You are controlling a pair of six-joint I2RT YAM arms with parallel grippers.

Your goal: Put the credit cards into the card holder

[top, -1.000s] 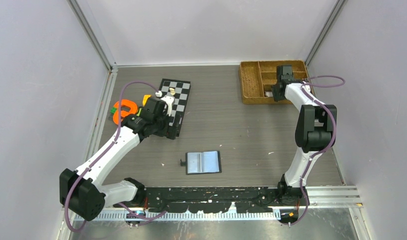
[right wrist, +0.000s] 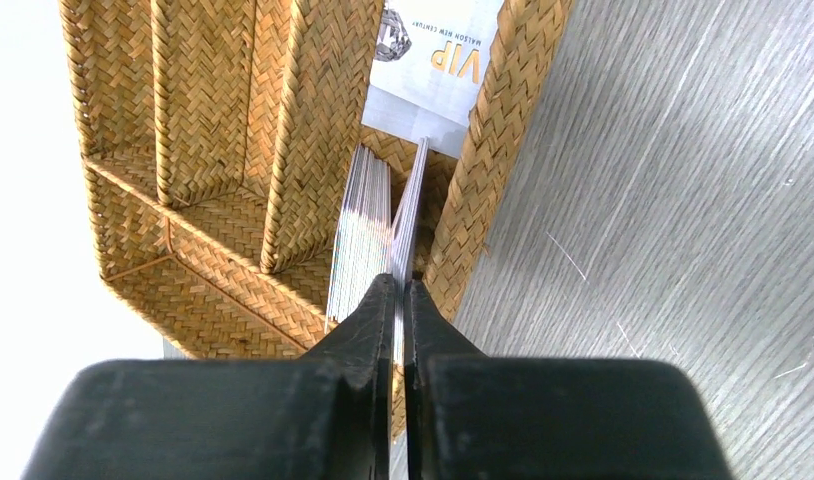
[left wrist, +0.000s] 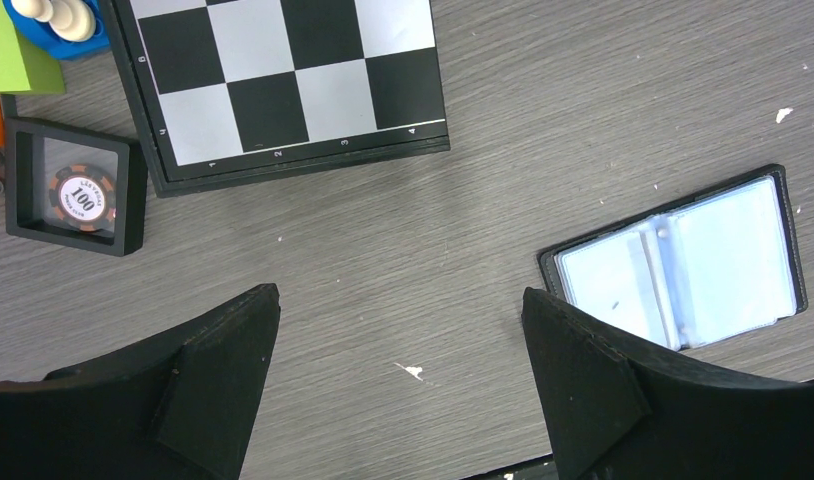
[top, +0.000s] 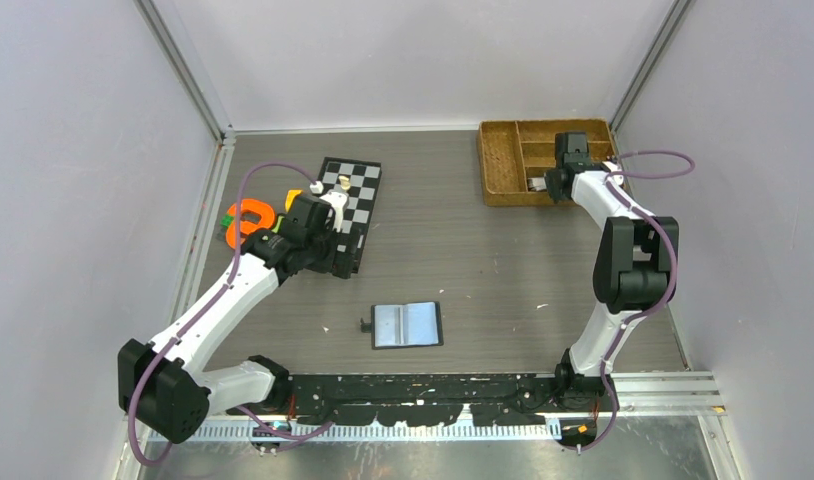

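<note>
Inside the woven box (right wrist: 493, 130), a row of upright white cards (right wrist: 361, 235) stands on edge in a narrow compartment. My right gripper is shut on a thin card or cards (right wrist: 410, 205) beside that row; how many cannot be told. Flat in the same compartment lies a VIP card (right wrist: 435, 55). An open card holder (left wrist: 683, 265) with a black rim and clear sleeves lies on the table, also in the top view (top: 407, 325). My left gripper is open above bare table, to the left of the holder, with nothing between its fingers.
At the left are a checkered board (left wrist: 293, 80), a black tray with a poker chip (left wrist: 83, 198) and an orange object (top: 251, 222). The box sits against the back right. Mid-table is clear between board and box.
The right arm has shifted very slightly to the right, its gripper staying over the box. The left arm and the card holder have not moved.
</note>
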